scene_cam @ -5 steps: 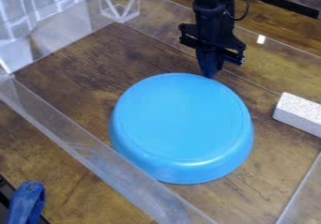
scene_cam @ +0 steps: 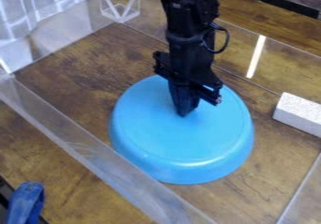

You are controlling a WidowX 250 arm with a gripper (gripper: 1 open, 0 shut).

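A large blue round object [scene_cam: 175,148], like an upturned bowl or lid, lies on the wooden floor of a clear-walled tray [scene_cam: 82,68]. The black gripper [scene_cam: 186,102] reaches down from the top centre with its fingertips over the upper part of the blue object. It looks shut, with nothing visible between its fingers; whether the tips touch the surface is hard to tell.
A white block [scene_cam: 298,112] lies at the right. A blue item [scene_cam: 25,203] is outside the clear wall at the lower left. The wooden floor left of the blue object is bare.
The arm has moved forward and down from behind the blue object to over it. The blue object has not visibly moved.
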